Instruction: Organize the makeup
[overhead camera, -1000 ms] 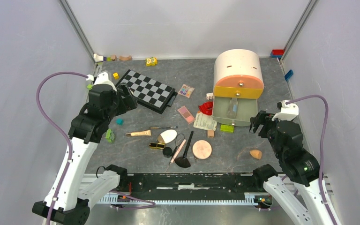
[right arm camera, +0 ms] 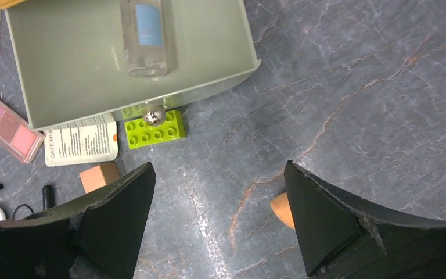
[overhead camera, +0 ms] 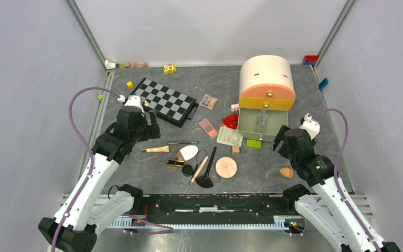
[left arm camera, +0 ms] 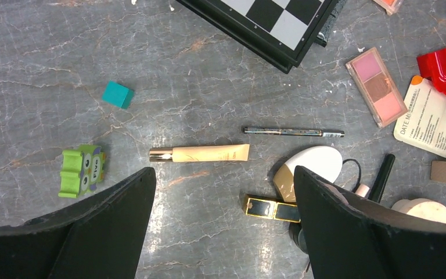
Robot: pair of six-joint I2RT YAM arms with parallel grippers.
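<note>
A makeup organizer (overhead camera: 266, 76) stands at back right, its lower drawer (right arm camera: 69, 70) pulled out with a clear bottle (right arm camera: 142, 40) inside. Across the middle lie a cream tube (left arm camera: 209, 153), eyeliner (left arm camera: 290, 131), blush palette (left arm camera: 376, 87), small palette (overhead camera: 208, 102), white oval item (overhead camera: 188, 151), gold-edged case (left arm camera: 271, 209), fan brush (overhead camera: 204, 180) and round compact (overhead camera: 225, 167). My left gripper (overhead camera: 149, 131), open and empty, hangs above the left side, over the tube's area. My right gripper (overhead camera: 277, 143), open and empty, hangs by the drawer's front right, above an orange sponge (overhead camera: 286, 172).
A chessboard (overhead camera: 165, 100) lies at back left. A red object (overhead camera: 230, 121), paper card (overhead camera: 230, 136), green brick (overhead camera: 254, 144) and wooden block (right arm camera: 99, 177) sit beside the drawer. Several small toys line the edges. Free table lies right of the drawer.
My left gripper has moved right and down in the top view. My right gripper has moved left, toward the drawer's front. The objects on the table look unchanged.
</note>
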